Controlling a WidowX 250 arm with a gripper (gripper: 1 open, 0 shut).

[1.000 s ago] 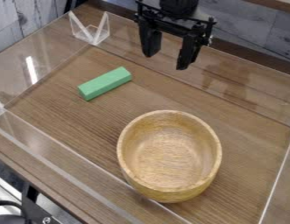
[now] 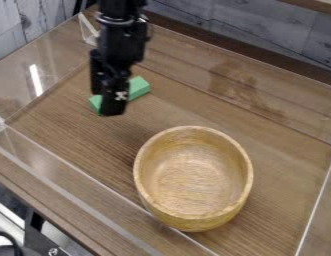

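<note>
My black gripper (image 2: 110,80) hangs in the upper left of the camera view, over a green block (image 2: 126,92) on the wooden surface. The gripper partly covers the block; whether they touch is unclear. The gripper appears open, its dark fingers apart. A large empty tan bowl (image 2: 195,177) sits at the lower centre-right.
The wooden floor of the workspace (image 2: 261,110) is clear to the right and at the lower left. Raised edges bound it at the back and right, and cables lie outside at the left.
The gripper has moved left and down from the back centre-right to over the green block. The bowl and block appear where they were.
</note>
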